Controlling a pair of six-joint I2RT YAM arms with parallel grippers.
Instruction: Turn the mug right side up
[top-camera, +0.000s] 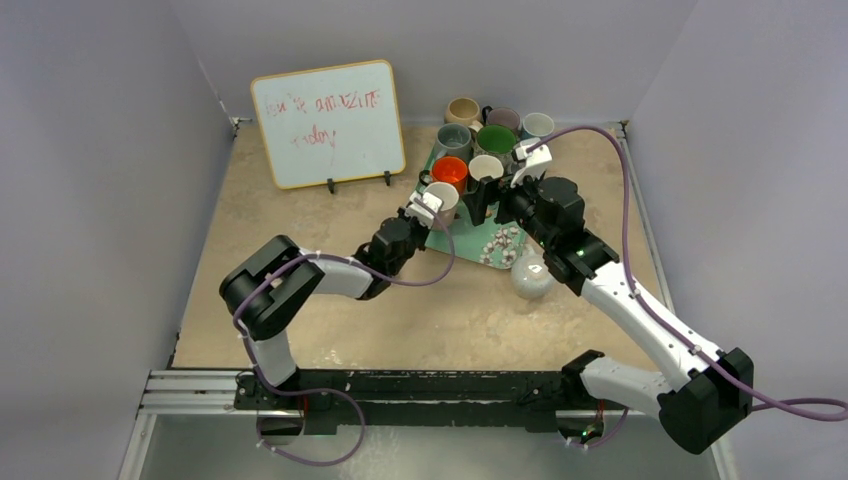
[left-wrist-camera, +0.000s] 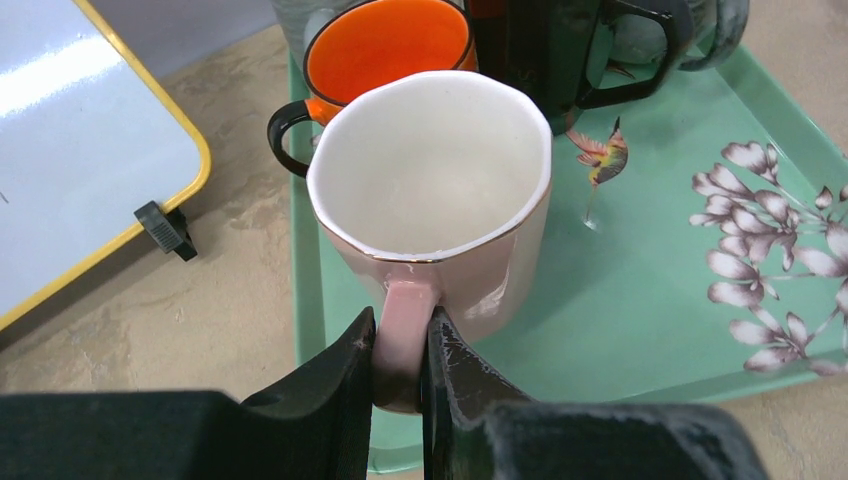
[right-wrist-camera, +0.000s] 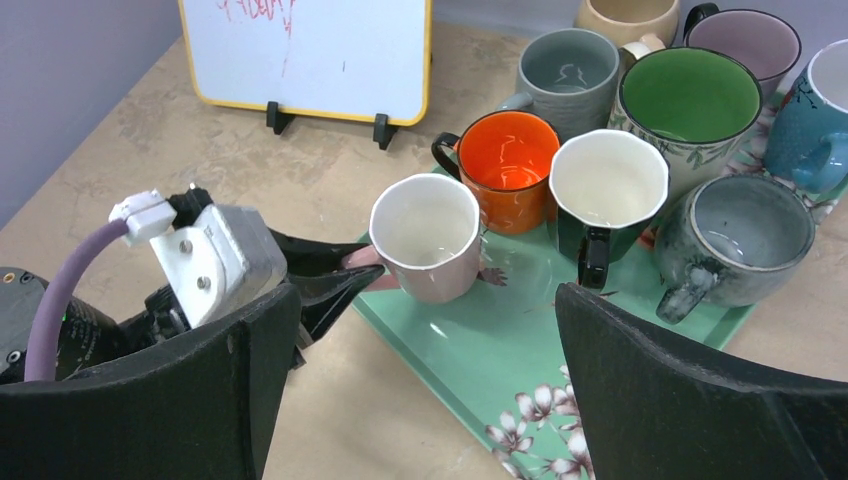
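The pink mug (left-wrist-camera: 500, 265) has a white inside, and its mouth faces up in all views. My left gripper is shut on its pink handle, one dark finger on each side. In the right wrist view the mug (right-wrist-camera: 430, 270) is at the left edge of the green tray (right-wrist-camera: 470, 350), close to the orange mug (right-wrist-camera: 515, 205). Whether its base touches the tray is hard to tell. My right gripper is open, its fingers wide apart with nothing between them, to the right of the pink mug.
Several upright mugs crowd the tray's back, including a black one with white inside (right-wrist-camera: 610, 180), a green one (right-wrist-camera: 690, 95) and a grey one (right-wrist-camera: 735, 240). A whiteboard (top-camera: 330, 125) stands at the left. A white round object (top-camera: 532, 276) lies by the tray's front edge.
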